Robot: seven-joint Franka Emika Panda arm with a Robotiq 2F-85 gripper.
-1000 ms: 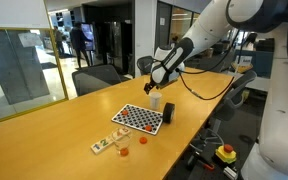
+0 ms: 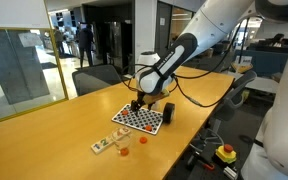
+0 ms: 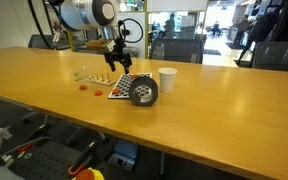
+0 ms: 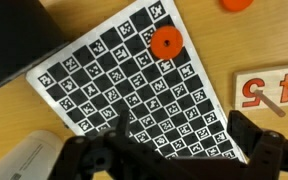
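My gripper is open, with nothing between its fingers. It hangs above a black-and-white checkered board (image 4: 134, 85), which lies between and beyond the fingers in the wrist view. An orange disc (image 4: 167, 42) rests on the board's upper part. Another orange disc (image 4: 236, 4) is on the wooden table just off the board. In exterior view 1 the gripper (image 2: 140, 100) appears over the board's far side (image 2: 136, 119). Exterior view 2 has it above the board (image 3: 132, 83) too, behind a black wheel-like object (image 3: 144, 90).
A wooden block with pegs and red numbers (image 4: 269, 92) lies to the right in the wrist view. The white cup (image 3: 167, 78) stands near the black object. More discs lie on the table, including one orange disc near the clear glass. Ample bare table stretches left in exterior view 1.
In exterior view 1 the arm has swung left and nearer the camera, from above the white cup to over the checkered board. The objects on the table appear unmoved.
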